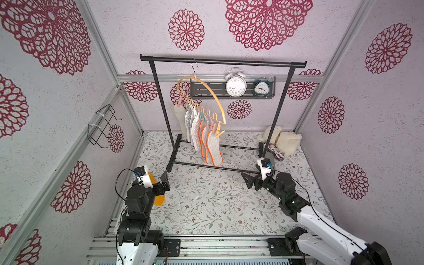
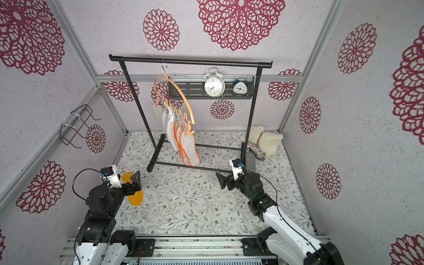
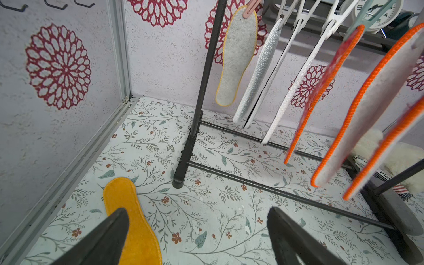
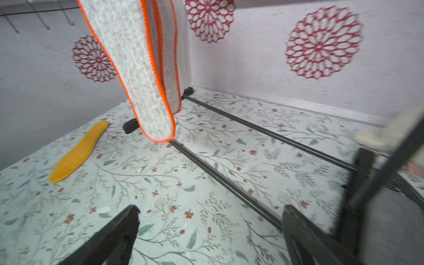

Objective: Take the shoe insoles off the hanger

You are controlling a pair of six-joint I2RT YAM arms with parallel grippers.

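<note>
A wooden hanger (image 1: 211, 92) hangs from the black rack (image 1: 223, 62) with several insoles clipped in a row: pale ones (image 3: 236, 53) toward the back, orange-edged grey ones (image 1: 215, 150) at the front. A yellow insole (image 3: 132, 229) lies on the floor at the left. My left gripper (image 1: 161, 181) stands open over it, low and in front of the rack's left foot. My right gripper (image 1: 250, 180) is open and empty, low by the rack's right foot, clear of the hanging insoles.
A plush toy (image 1: 287, 142) sits at the back right. Two alarm clocks (image 1: 235, 86) stand on the wall shelf. A wire hook rack (image 1: 99, 128) is on the left wall. The middle front floor is clear.
</note>
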